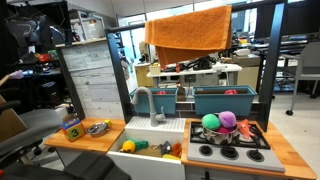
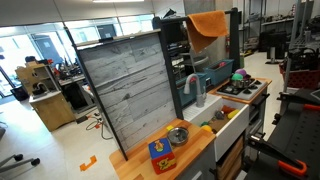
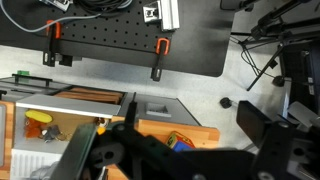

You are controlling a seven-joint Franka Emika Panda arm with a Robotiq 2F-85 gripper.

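In the wrist view my gripper stands open, its dark fingers far apart with nothing between them. It hangs over the floor and the edge of a small wooden counter. A red, yellow and blue box point(image 2: 161, 154) sits on that counter, beside a metal bowl point(image 2: 178, 136). White sink point(image 1: 147, 165) holds several toy foods, with a grey faucet point(image 1: 149, 103) behind. On the stove point(image 1: 234, 149), green and purple balls point(image 1: 228, 119) rest in or on a pot. An orange towel point(image 1: 188, 36) drapes over the top bar.
Two teal bins point(image 1: 223, 102) hang behind the counter. A whitish plank panel point(image 2: 133, 94) rises behind the box and bowl. A black table point(image 3: 200, 45) with cables and clamps borders the gap under my gripper. Bare floor point(image 3: 218, 101) shows between table and counter.
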